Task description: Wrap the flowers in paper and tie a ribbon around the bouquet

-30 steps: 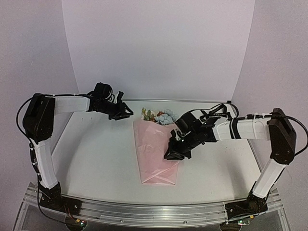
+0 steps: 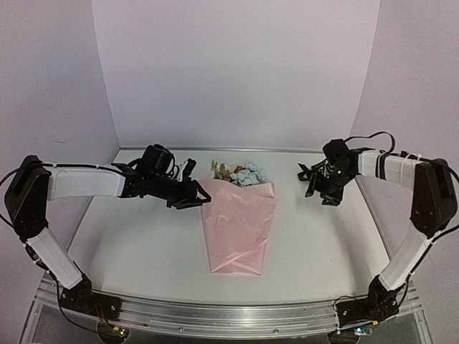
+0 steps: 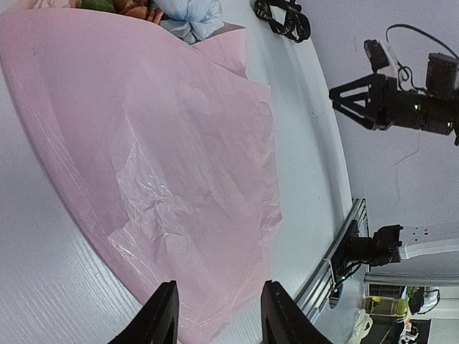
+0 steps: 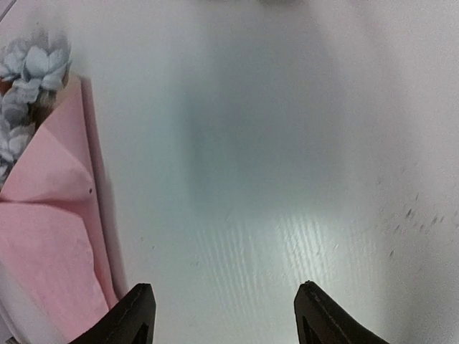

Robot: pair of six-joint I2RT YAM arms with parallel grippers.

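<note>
The bouquet lies flat on the table, wrapped in pink paper (image 2: 239, 229), with pale blue and brownish-orange flowers (image 2: 249, 174) showing at its far end. At the upper left edge of the wrap, my left gripper stands open above the paper, nothing between its fingers. My right gripper is also open and empty, over bare table to the right of the bouquet. Beyond the wrap in the left wrist view lies a coiled black ribbon or cord (image 3: 287, 20); in the top view the right arm mostly hides it.
White table (image 2: 143, 244) is clear to the left, right and front of the bouquet. A metal rail (image 2: 229, 315) borders the front edge. Walls rise close behind and at both sides.
My right gripper has moved off the paper, to the right and toward the back. The left gripper came forward and right to the wrap's edge. The wrap's right side now lies uncovered.
</note>
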